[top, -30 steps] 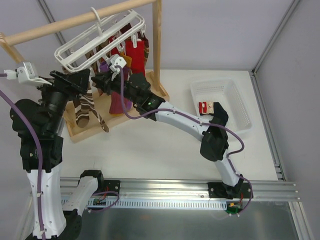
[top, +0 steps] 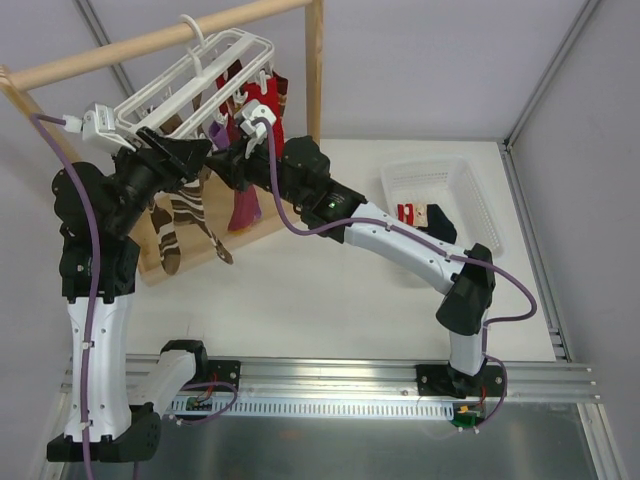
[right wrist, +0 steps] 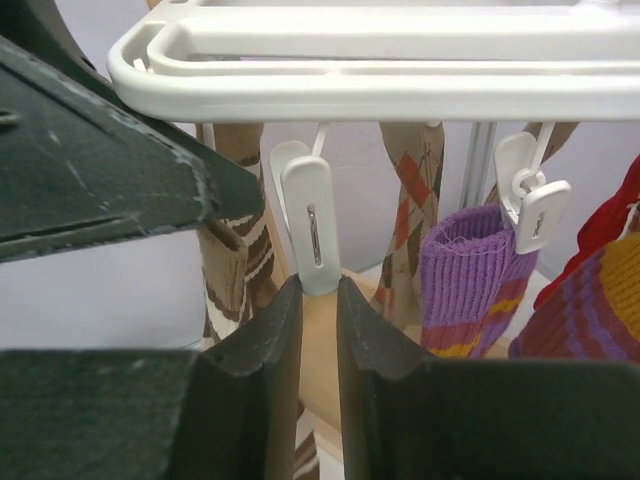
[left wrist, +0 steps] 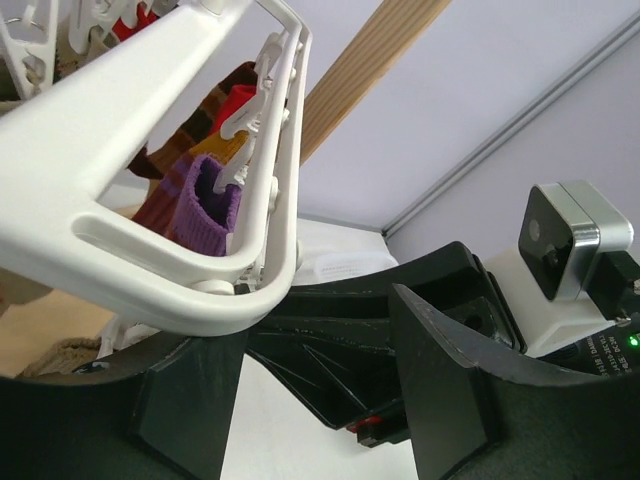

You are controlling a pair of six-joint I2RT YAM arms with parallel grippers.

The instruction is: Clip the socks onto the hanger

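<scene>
The white clip hanger (top: 200, 75) hangs from a wooden rail, with striped, red and purple socks below it; a purple sock (right wrist: 470, 280) shows at right in the right wrist view. My left gripper is open at the hanger's near corner, nothing seen between its fingers. My right gripper has its fingertips close together at the lower end of a white clip (right wrist: 312, 225) with no sock seen in it. One of the left gripper's black fingers reaches beside that clip in the right wrist view.
A white basket (top: 470, 200) with a few socks stands at the back right. The wooden frame (top: 313, 80) surrounds the hanger. The white table's middle and front (top: 300, 310) are clear.
Both arms have moved rightward in the top view over the last second, the hanger shifting and tilting with them. Since about a second ago they have moved noticeably.
</scene>
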